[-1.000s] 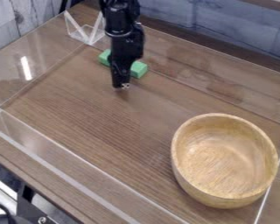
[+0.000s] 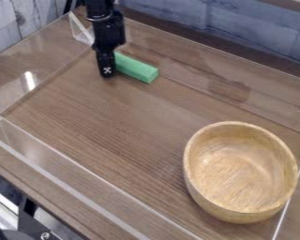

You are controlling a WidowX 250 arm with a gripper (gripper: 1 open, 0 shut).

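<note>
My black gripper (image 2: 106, 69) is low over the wooden table at the upper left, shut, with nothing visible between its fingertips. Just to its right, and close against it, lies a green rectangular block (image 2: 135, 69), angled from upper left to lower right. Whether the fingers touch the block is hard to tell at this size.
A large round wooden bowl (image 2: 238, 197) occupies the lower right of the table. Dark blue surfaces border the table at the back. The centre and lower left of the table are clear.
My gripper has moved left and slightly back, from in front of the green block to its left side. The block is now more fully in view.
</note>
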